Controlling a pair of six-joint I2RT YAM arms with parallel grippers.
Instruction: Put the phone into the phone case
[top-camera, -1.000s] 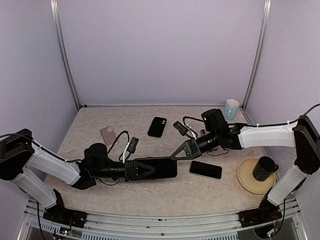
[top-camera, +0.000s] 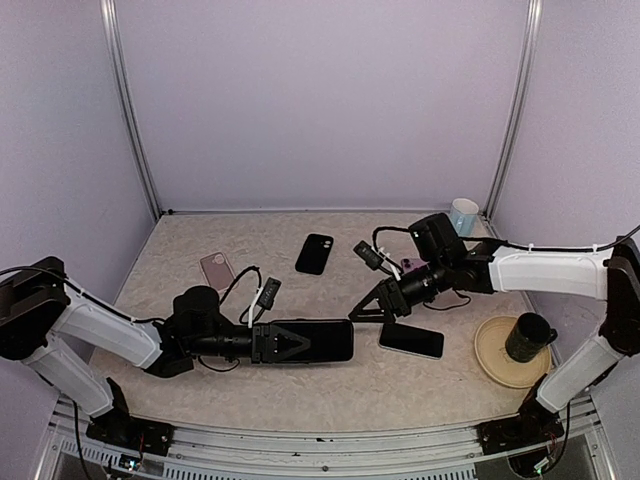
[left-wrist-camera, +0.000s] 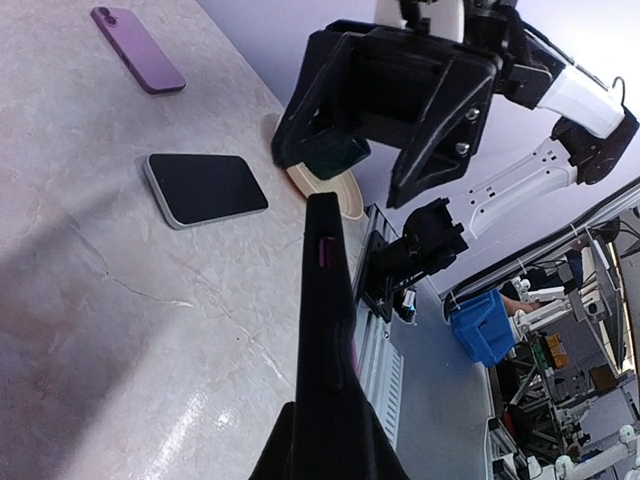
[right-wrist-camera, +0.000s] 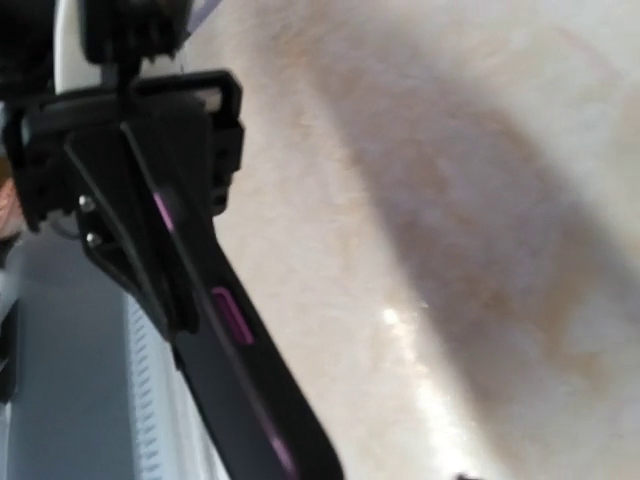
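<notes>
A black phone case (top-camera: 325, 341) with a dark front is held out level over the table, with my left gripper (top-camera: 287, 343) shut on its left end. Through side cutouts of that case shows a purple phone (right-wrist-camera: 232, 316), so the phone is inside at least along this edge. How flush every corner sits cannot be told. In the left wrist view the case stands edge-on. My right gripper (top-camera: 370, 314) is by the case's right end, its fingers (left-wrist-camera: 415, 165) spread with nothing between them.
Another phone (top-camera: 411, 340) lies right of the held case. Farther back are a black case (top-camera: 314, 254), a pink one (top-camera: 217, 270) and a purple phone (left-wrist-camera: 140, 48). A tan plate (top-camera: 490, 365) holds a dark mug (top-camera: 528, 338); a light cup (top-camera: 463, 216) stands at the back right.
My right gripper has spread its fingers and shifted slightly right, off the case's upper right corner. The left gripper and the case in it have barely moved.
</notes>
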